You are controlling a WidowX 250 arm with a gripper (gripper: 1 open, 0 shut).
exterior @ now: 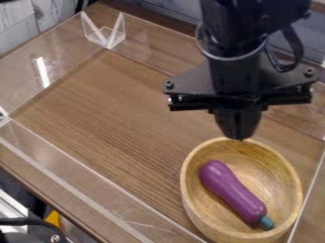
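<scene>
My gripper (238, 125) hangs over the back part of a round tan bowl (203, 214), its dark grey body filling the upper right of the view. Whether its fingers are open or shut is hard to make out. A purple eggplant-like object (231, 190) with a green tip lies in the bowl at the lower right.
A wooden table (89, 123) has clear room across the left and middle. A clear wire-like or plastic holder (105, 30) stands at the upper left. Transparent edges run along the table's left side.
</scene>
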